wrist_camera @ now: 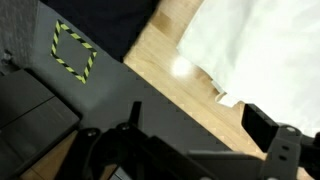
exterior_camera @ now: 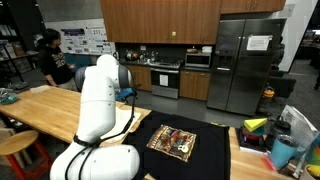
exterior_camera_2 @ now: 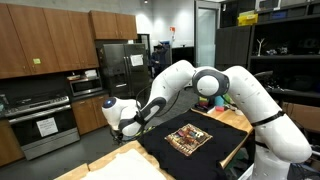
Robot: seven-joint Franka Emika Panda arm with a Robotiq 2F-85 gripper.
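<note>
My gripper is open, its dark fingers wide apart with nothing between them. Below it, a white cloth or paper sheet (wrist_camera: 262, 50) lies on the wooden table at the upper right of the wrist view. In the second exterior view the white sheet (exterior_camera_2: 125, 165) is at the bottom, with the gripper (exterior_camera_2: 122, 131) above and beyond it. The first exterior view has the gripper (exterior_camera: 126, 95) small and dark near the table's far edge.
A black shirt (exterior_camera: 212, 152) covers part of the table, with a patterned, colourful graphic printed (exterior_camera: 172, 143) on it. Cans and containers (exterior_camera: 284, 150) crowd the right side. A person (exterior_camera: 52, 62) is at the far left. Grey floor (wrist_camera: 130, 85) lies beyond the table edge.
</note>
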